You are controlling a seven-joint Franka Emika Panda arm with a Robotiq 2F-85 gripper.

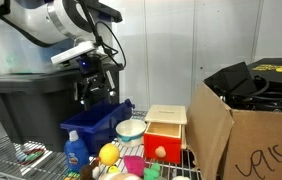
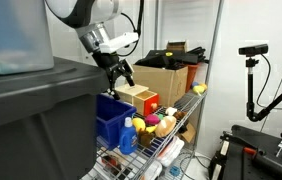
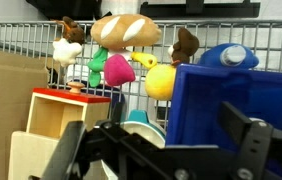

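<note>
My gripper (image 1: 97, 98) hangs above the blue bin (image 1: 96, 128), pointing down. Its dark fingers (image 3: 73, 140) stand apart along the lower part of the wrist view, with nothing seen between them. Beside the bin sit a pale bowl (image 1: 131, 129) and a small wooden box with red edges (image 1: 163, 142). On the wire rack in the wrist view lie a bread-like toy (image 3: 126, 30), a pink item (image 3: 119, 70), a green item (image 3: 98, 62), a yellow-orange ball (image 3: 161, 83) and a brown toy (image 3: 184, 45). A blue bottle (image 1: 76, 150) stands before the bin.
A large dark grey tote (image 2: 41, 120) stands next to the bin. At the other side, an open cardboard box (image 1: 246, 145) walls off the rack, with black items (image 1: 251, 85) above it. The wire rack (image 1: 11, 160) has some bare room at the front left.
</note>
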